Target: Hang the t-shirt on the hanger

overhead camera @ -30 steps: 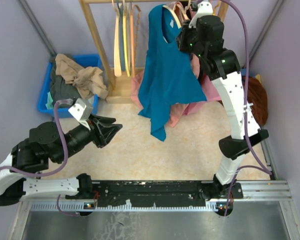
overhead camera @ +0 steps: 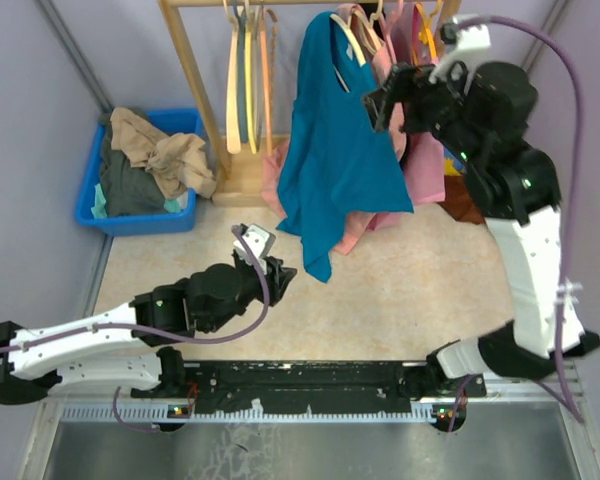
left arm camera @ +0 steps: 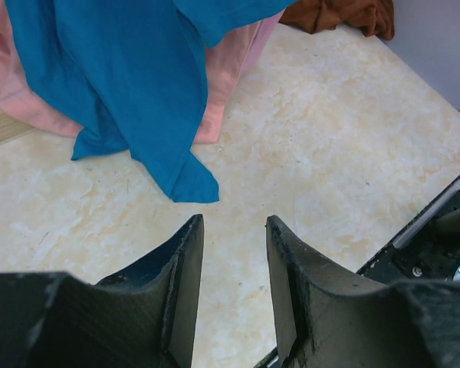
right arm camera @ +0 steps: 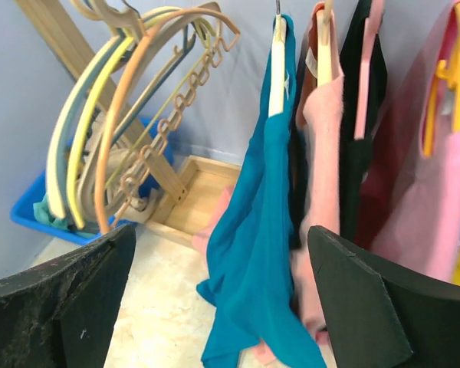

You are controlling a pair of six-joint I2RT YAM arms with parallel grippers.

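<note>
The teal shirt (overhead camera: pixel 345 150) hangs from a cream hanger (overhead camera: pixel 347 38) on the rack's rail. In the right wrist view, that hanger (right arm camera: pixel 277 65) runs into the top of the teal shirt (right arm camera: pixel 272 222), among other hung garments. My right gripper (overhead camera: pixel 378 108) is open in front of the rack. Its wide-spread fingers (right arm camera: pixel 368 299) have no cloth between them. Low over the floor, below and left of the shirt's hem, is my left gripper (overhead camera: pixel 285 275). Its fingers stand part open with nothing between the fingers; the shirt's hem (left arm camera: pixel 195 184) lies ahead of them.
Empty hangers (overhead camera: pixel 248 90) hang at the rail's left. A blue bin (overhead camera: pixel 150 226) with clothes stands at the left. Pink garments (overhead camera: pixel 425 180) crowd the shirt's right side. The floor (overhead camera: pixel 380 310) before the rack is clear.
My right gripper has backed away from the shirt's shoulder, its arm swinging right and toward the camera. The left gripper has moved right and down, and its fingers look narrower. The shirt stays hanging.
</note>
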